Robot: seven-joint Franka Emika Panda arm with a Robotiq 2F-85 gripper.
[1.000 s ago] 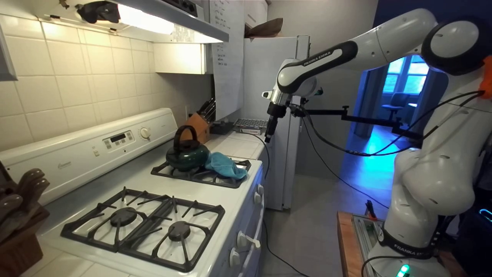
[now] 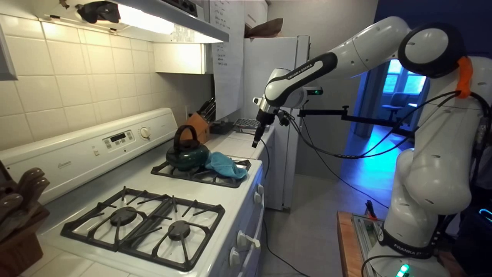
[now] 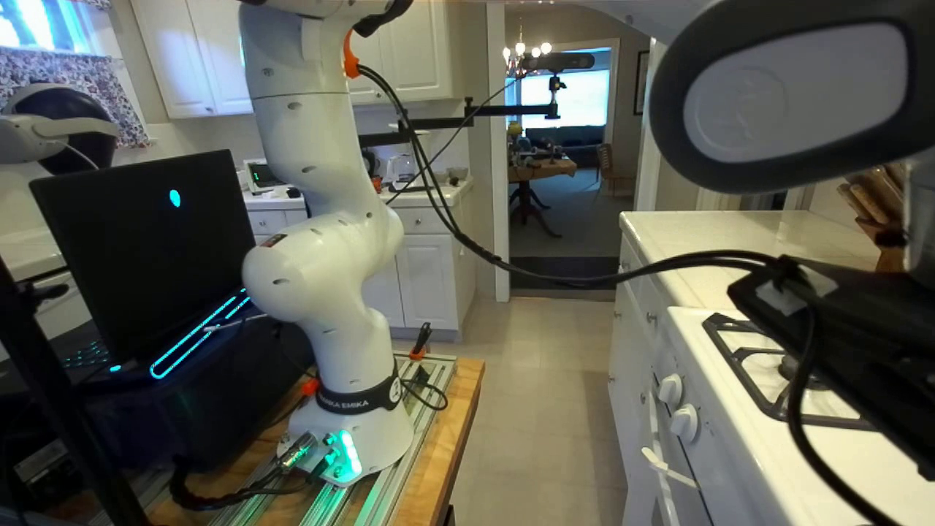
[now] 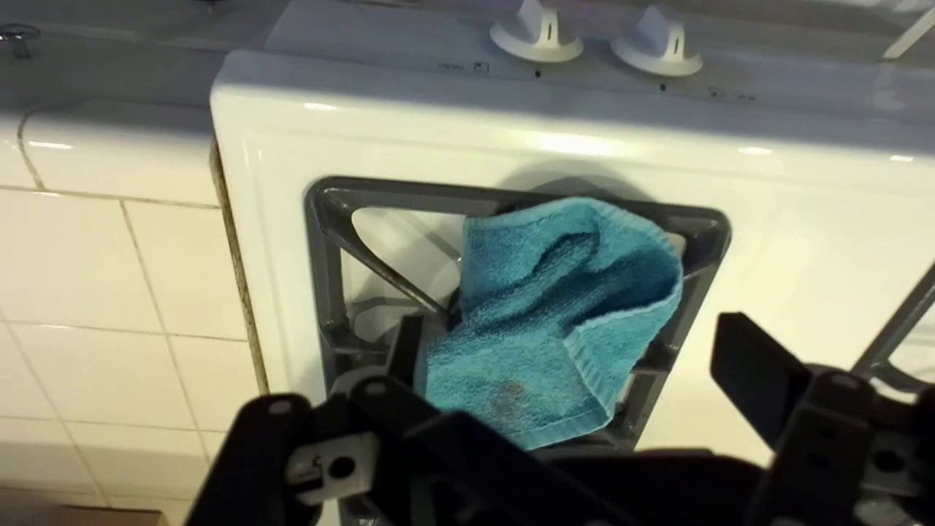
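Note:
A turquoise cloth [image 2: 226, 166] lies crumpled over the front of the far burner grate, beside a dark green kettle [image 2: 187, 155]. In the wrist view the same cloth [image 4: 552, 324] shows a folded edge and a brownish stain, with the grate [image 4: 508, 198] under it. My gripper [image 2: 255, 144] hangs in the air above and beyond the cloth, near the stove's front corner. Seen from the wrist, its fingers stand wide apart, the left one [image 4: 405, 351] overlapping the cloth's edge in view and the right one [image 4: 745, 377] over white stovetop. Nothing is held.
Nearer on the stove is an empty double grate [image 2: 147, 226]. Behind the kettle stands a knife block [image 2: 198, 127]. Control knobs [image 2: 257, 197] and an oven handle line the stove's front. A tiled counter [image 4: 96, 307] adjoins it.
The arm has moved left in the exterior view, toward the stove, and its gripper sits slightly lower. The cloth and kettle have stayed in place.

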